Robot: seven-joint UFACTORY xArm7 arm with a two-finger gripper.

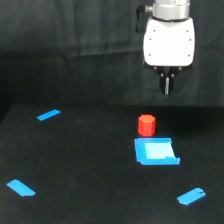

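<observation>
A small red block [147, 125] with a roughly six-sided outline stands on the black table, just behind a blue-edged patch [141, 150] with a white middle. Hanging well above and behind both, to the right of the block, is my gripper [168, 86]. Its dark fingers point down and touch neither of them. The fingers look close together, but they are too small and dark against the backdrop to tell whether they are open or shut. Nothing is seen hanging from them.
Strips of blue tape lie on the table: one at the back left [48, 115], one at the front left [20, 188] and one at the front right [191, 196]. Between them the black surface is bare. A dark curtain [70, 55] hangs behind.
</observation>
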